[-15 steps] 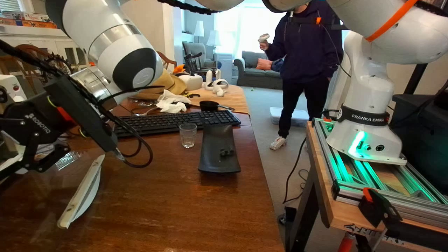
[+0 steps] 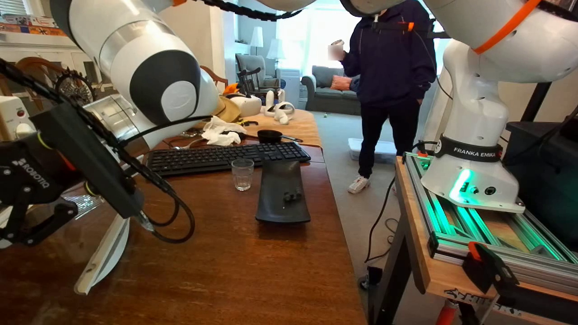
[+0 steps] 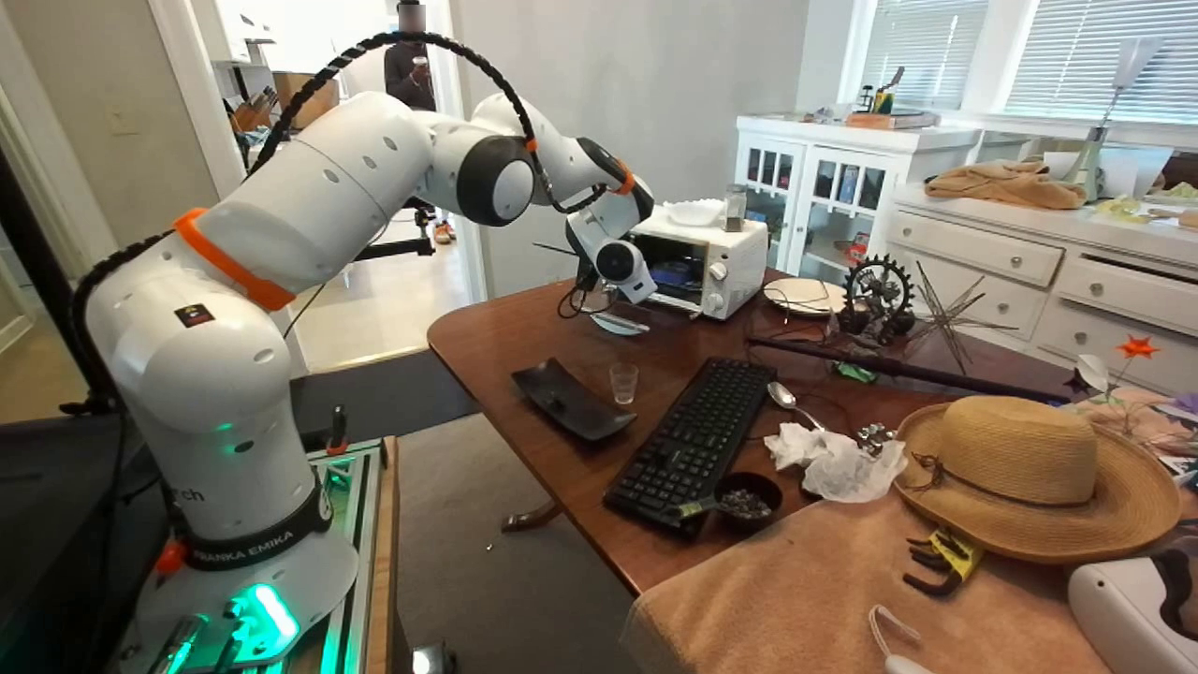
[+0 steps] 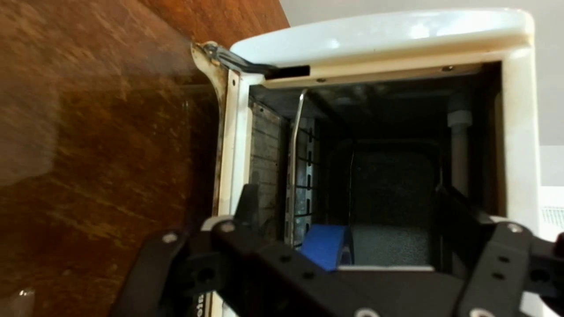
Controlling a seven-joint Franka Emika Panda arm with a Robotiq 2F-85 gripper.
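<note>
A white toaster oven (image 3: 730, 264) stands on the far part of the table, its front door (image 2: 105, 254) lowered. In the wrist view, my gripper is open in front of the oven's mouth, one finger (image 4: 248, 203) towards the table side and the other towards the oven's top. Inside, a blue roll, apparently tape (image 4: 325, 245) sits by the wire rack (image 4: 294, 158), visible between the fingers and partly covered by the gripper's body. Nothing is gripped. Exterior view 1 cuts off the fingertips at its left edge.
A black tray (image 3: 573, 399) holding small dark bits, a clear glass (image 2: 242, 174) and a black keyboard (image 3: 696, 438) lie on the table. A small black bowl (image 3: 749, 498) and a straw hat (image 3: 1016, 449) are further along. The table's front area is bare.
My arm and gripper have moved left and somewhat lower in exterior view 1, closer to the oven. The tray, glass and keyboard have stayed put.
</note>
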